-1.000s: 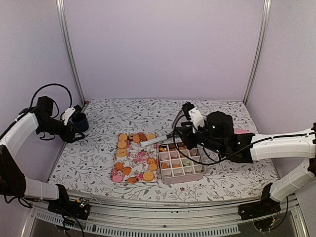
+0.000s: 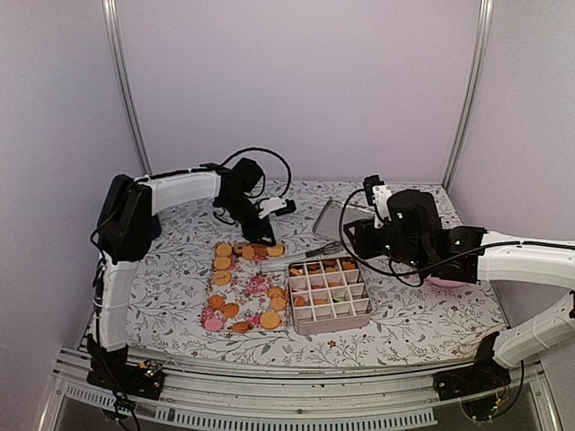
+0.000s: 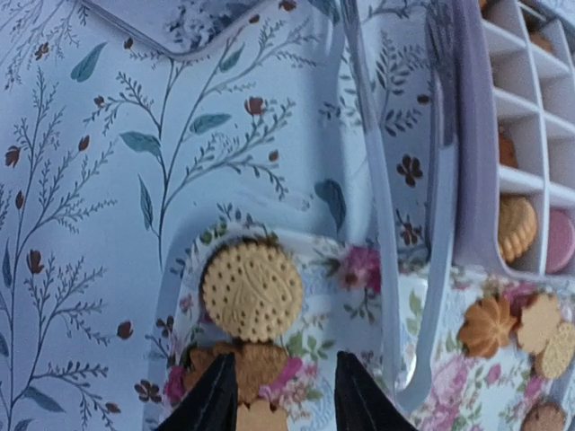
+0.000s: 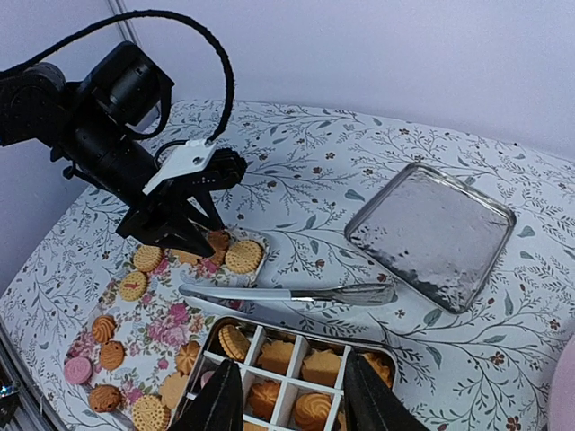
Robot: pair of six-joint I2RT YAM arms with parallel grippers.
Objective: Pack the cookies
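Note:
A floral tray (image 2: 243,296) of assorted cookies lies left of the compartment box (image 2: 329,321), which holds cookies in several cells. Long tongs (image 4: 296,294) lie behind the box, one end on the tray. My left gripper (image 2: 265,235) hangs over the tray's back edge by a round cookie (image 3: 252,290); its fingertips (image 3: 220,391) are apart, part open, with nothing visible between them. My right gripper (image 2: 355,235) is above the box's back end; in the right wrist view its two dark fingers show at the bottom edge, and whether anything is between them is unclear.
An empty metal tray (image 4: 429,233) lies at the back behind the box. A pink object (image 2: 446,284) sits at the right, partly hidden by my right arm. The table's back left holds a dark blue cup, partly hidden by my left arm.
My left gripper has swung right from the far left to over the cookie tray. My right gripper has shifted right, and the tongs lie lower on the table.

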